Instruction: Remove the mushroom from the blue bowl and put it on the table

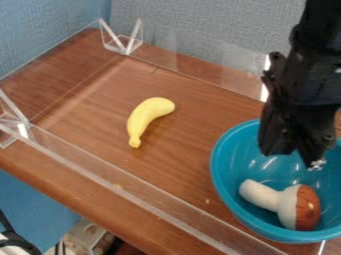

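Observation:
The toy mushroom, with a white stem and an orange-brown cap, lies on its side inside the blue bowl. Its stem points left and its cap is near the bowl's front right wall. My black gripper is above the bowl's back part, tips pointing down. It is open and carries nothing; the mushroom lies outside its fingers, in front of and below them. The arm hides the bowl's back right rim.
A yellow banana rests on the brown wooden table, left of the bowl. Clear low walls run along the table's front and back edges. Bare wood surrounds the banana.

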